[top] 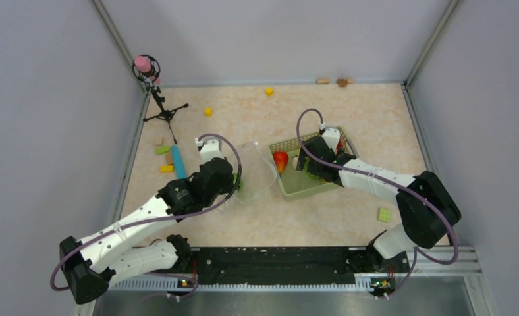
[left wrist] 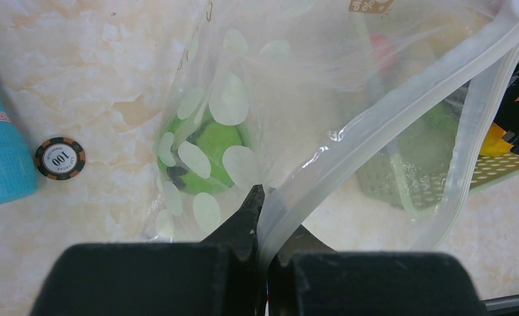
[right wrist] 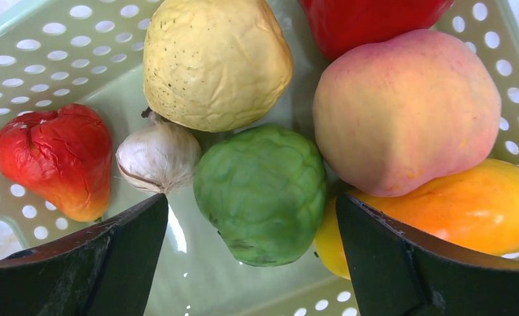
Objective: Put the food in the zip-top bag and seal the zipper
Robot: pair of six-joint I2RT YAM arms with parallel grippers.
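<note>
My left gripper is shut on the zipper edge of the clear bag (left wrist: 303, 79), which stands open; a green item (left wrist: 214, 145) shows inside it. My right gripper hovers open over the green basket (right wrist: 204, 296), its fingers either side of a green artichoke-like vegetable (right wrist: 257, 191). Around that lie a red pepper (right wrist: 53, 158), garlic (right wrist: 158, 158), a yellow potato-like item (right wrist: 214, 59), a peach (right wrist: 405, 112), a yellow-orange item (right wrist: 435, 217) and another red item (right wrist: 369, 20).
A blue bottle (left wrist: 3, 164) and a poker chip (left wrist: 60, 158) lie left of the bag. A tripod (top: 161, 108) stands at the back left. Small blocks lie round the table's edges; the back middle is mostly clear.
</note>
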